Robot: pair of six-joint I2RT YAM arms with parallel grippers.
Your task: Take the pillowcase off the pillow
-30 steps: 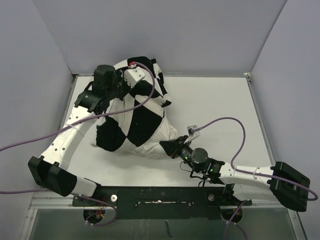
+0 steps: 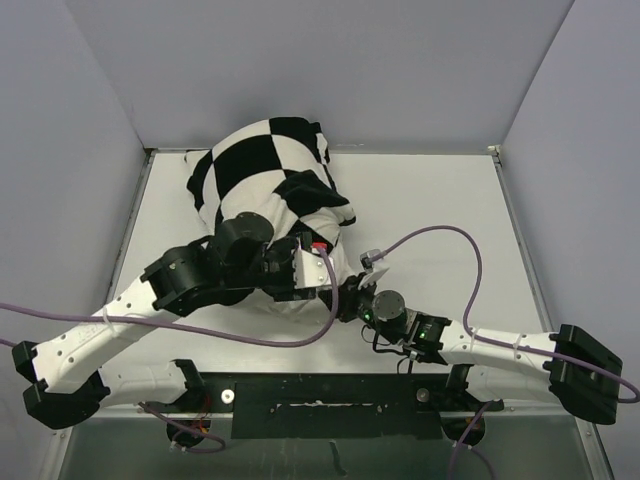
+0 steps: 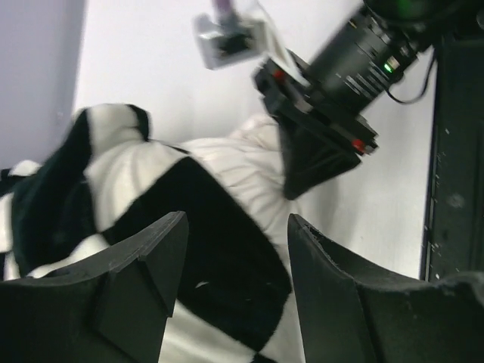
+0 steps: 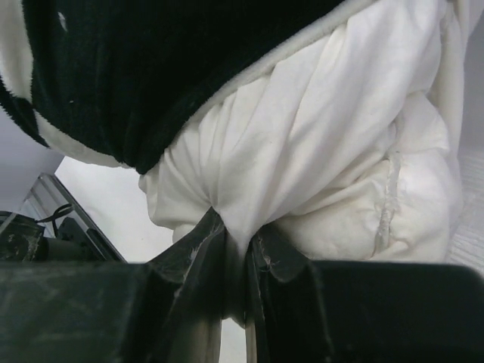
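The black-and-white checkered pillowcase [image 2: 265, 165] lies bunched over the pillow at the left back of the table. White pillow fabric [image 4: 340, 128] comes out past the case's hem in the right wrist view, gathered into folds. My right gripper is shut on a pinch of that white fabric. Above the checkered cloth [image 3: 219, 227], my left gripper stands open, with nothing visible between its fingers. From above, the left arm hides much of the near part of the case, and its fingertips cannot be made out there.
The white table top [image 2: 430, 220] is bare on the right and at the back right. Grey walls [image 2: 330, 70] enclose the back and sides. Purple cables [image 2: 478, 270] loop from both arms. Both grippers are close together near the front middle.
My left gripper has come down from the back of the pillowcase toward the front, near the right one. The right gripper has barely moved. The pillowcase has shifted slightly right.
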